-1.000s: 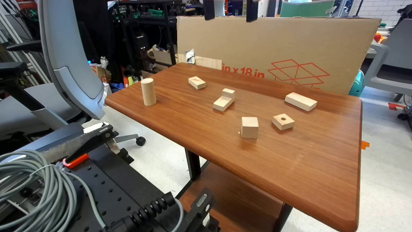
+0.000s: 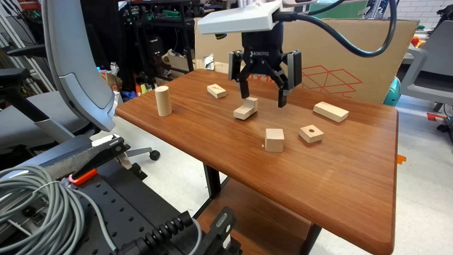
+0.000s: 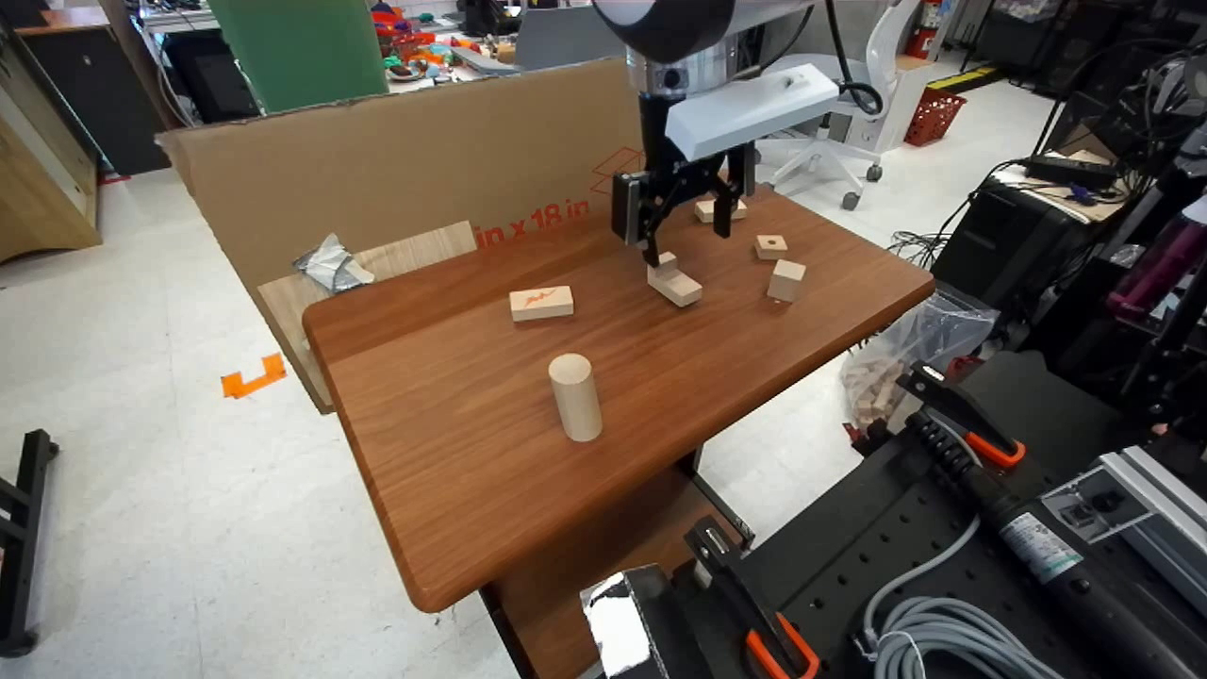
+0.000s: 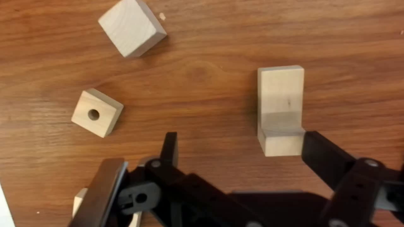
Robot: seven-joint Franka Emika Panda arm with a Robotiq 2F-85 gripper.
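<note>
My gripper (image 2: 263, 97) hangs low over the table with its fingers spread and nothing held. Beneath it lies a step-shaped wooden block (image 2: 244, 112), long and flat with a raised end. In the wrist view the block (image 4: 282, 96) appears between the two fingertips, much nearer the right one, whose tip overlaps the edge of the raised end. Whether that finger touches the wood cannot be told. Exterior view 2 shows the gripper (image 3: 686, 241) above the same block (image 3: 675, 285).
A wooden cube (image 2: 274, 140), a block with a hole (image 2: 311, 133) and a long block (image 2: 331, 112) lie on one side. On the other are an upright cylinder (image 2: 163, 101) and a red-marked block (image 2: 217, 91). A cardboard sheet (image 2: 339, 51) stands behind the table.
My gripper has come down from the top edge of exterior view 1 to just above the step-shaped block. That block looks very slightly shifted; the other pieces have kept their places.
</note>
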